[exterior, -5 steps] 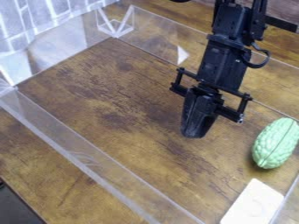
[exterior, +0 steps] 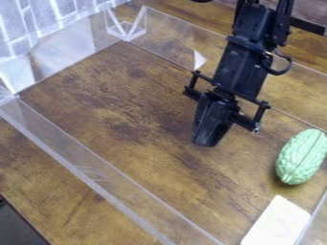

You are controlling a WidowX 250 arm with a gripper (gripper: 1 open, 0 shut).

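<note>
The black gripper (exterior: 211, 129) reaches down from the top right to just over the wooden surface (exterior: 109, 124) near the middle of the view. Its fingers are together, and nothing shows between them. To its right lies a pale green, ribbed oval object (exterior: 301, 156), apart from the gripper.
Clear plastic walls (exterior: 96, 177) border the wooden area. A white flat object (exterior: 276, 224) lies at the lower right. A pale curtain (exterior: 45, 29) is at the upper left. The left and middle of the wood are bare.
The gripper and arm have shifted slightly to the left and up in the view. The green object has not moved.
</note>
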